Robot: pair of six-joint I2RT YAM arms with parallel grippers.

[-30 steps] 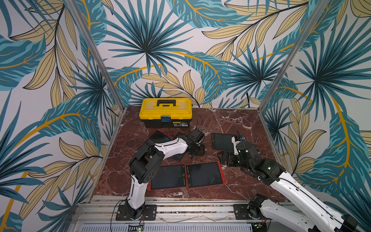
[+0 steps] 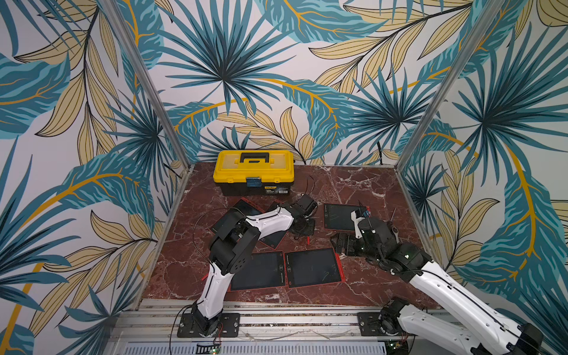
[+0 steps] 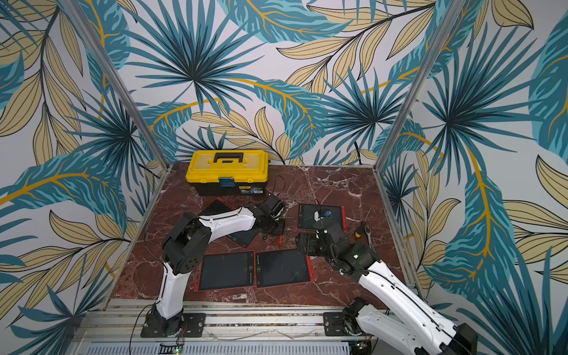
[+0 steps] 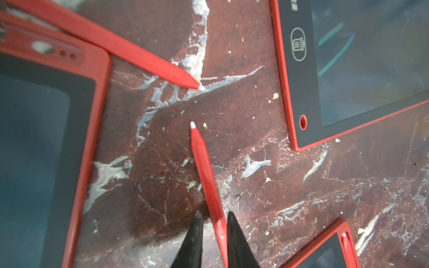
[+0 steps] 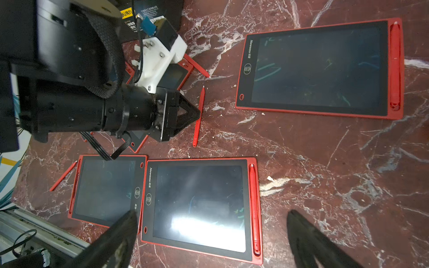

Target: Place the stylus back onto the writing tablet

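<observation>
A loose red stylus [image 4: 206, 176] lies on the marble table with its white tip pointing away from my left gripper. That gripper's fingers [image 4: 193, 243] are part open, one on each side of the stylus, with small gaps showing. A second red stylus [image 4: 134, 54] rests beside the corner of a tablet [image 4: 35, 134] at left. In the right wrist view, one tablet [image 5: 312, 67] and the front right tablet [image 5: 201, 201] carry styluses in their slots. Another stylus [image 5: 62, 176] lies left of the front left tablet [image 5: 105, 187]. My right gripper is wide open and empty.
A yellow and black toolbox [image 2: 254, 171] stands at the back left. The left arm covers part of the back left tablets [image 2: 274, 237]. A screwdriver [image 3: 361, 229] lies at the right edge. Bare table [image 5: 312, 178] separates the right tablet from the front pair.
My left gripper has shifted slightly right and away from the front, and more of the red stylus shows beside it. The right arm has moved only slightly left.
</observation>
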